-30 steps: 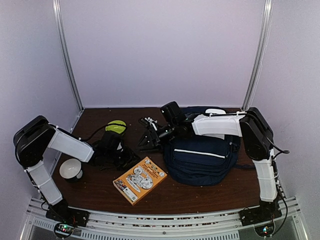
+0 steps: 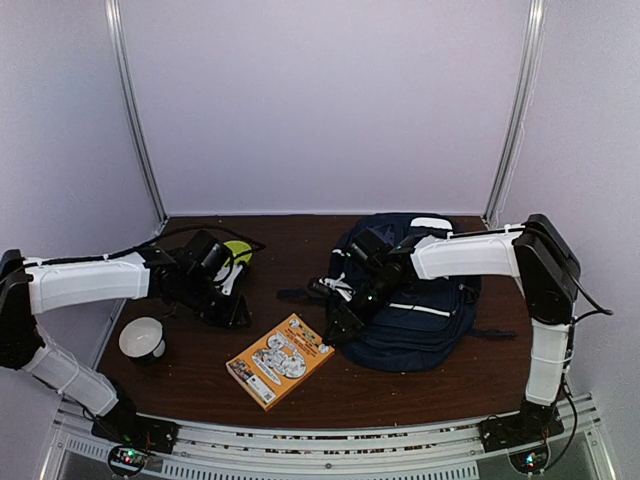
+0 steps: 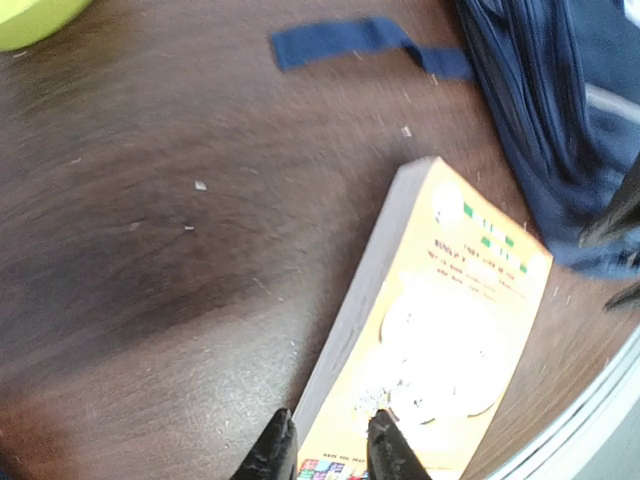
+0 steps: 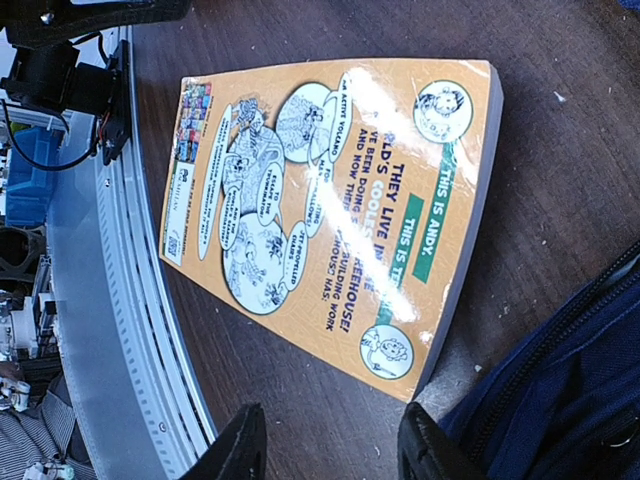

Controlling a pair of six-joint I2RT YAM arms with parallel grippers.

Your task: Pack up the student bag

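Note:
An orange book (image 2: 280, 361) lies flat and slanted on the dark table, front and centre. The navy backpack (image 2: 405, 345) rests to its right, lying on the table. Above the table left of the book is my left gripper (image 2: 240, 318); in its wrist view the fingers (image 3: 268, 452) stand apart over the book's near end, holding nothing. Close to the book's upper right corner and the bag's left edge hovers my right gripper (image 2: 338, 338), also open, its fingers (image 4: 238, 450) empty. In the right wrist view the book (image 4: 300, 200) lies beyond them.
At the left front sits a white cup (image 2: 142, 338). A yellow-green round object (image 2: 238, 250) is partly hidden behind the left arm. Loose straps stick out beside the bag, one a blue strap (image 3: 340, 40). Bare table lies between that object and the bag.
My right gripper has come down toward the front and right, near the book's corner. The left gripper has pulled back a little to the left. Book, bag and cup have not moved.

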